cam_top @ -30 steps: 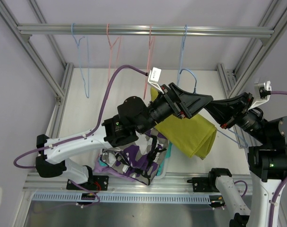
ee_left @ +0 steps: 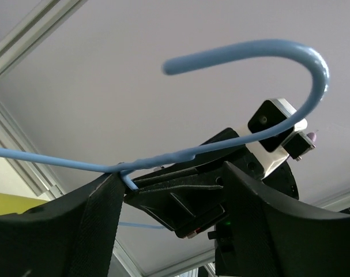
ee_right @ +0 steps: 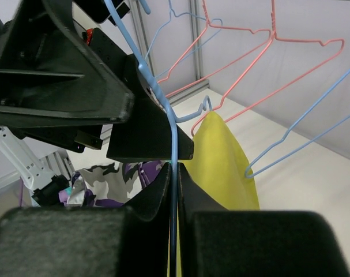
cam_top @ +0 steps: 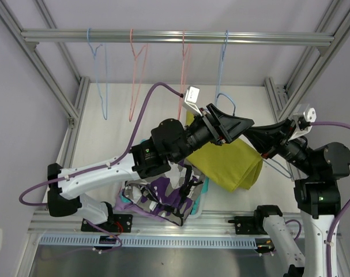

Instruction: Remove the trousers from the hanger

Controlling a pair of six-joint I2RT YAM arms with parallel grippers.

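Observation:
Yellow trousers (cam_top: 226,164) hang below the two arms, partly hidden, their upper part showing as a yellow cone in the right wrist view. A blue wire hanger (ee_left: 244,141) with its hook runs across both wrist views. My left gripper (cam_top: 238,130) is at the hanger's neck, fingers apart in its own view, the wire just beyond them; whether it touches is unclear. My right gripper (cam_top: 255,135) meets the left one from the right; in its view the hanger wire (ee_right: 174,150) runs down between its close-set fingers, and whether they grip it is unclear.
Other blue and pink hangers (cam_top: 134,75) hang from the rail (cam_top: 163,36). Camouflage and purple cloth (cam_top: 163,196) lies in a container at the lower middle. The white board (cam_top: 105,144) is clear at the left.
Both grippers have shifted slightly left, the right arm more so, and the blue hanger's hook has moved a little left and down.

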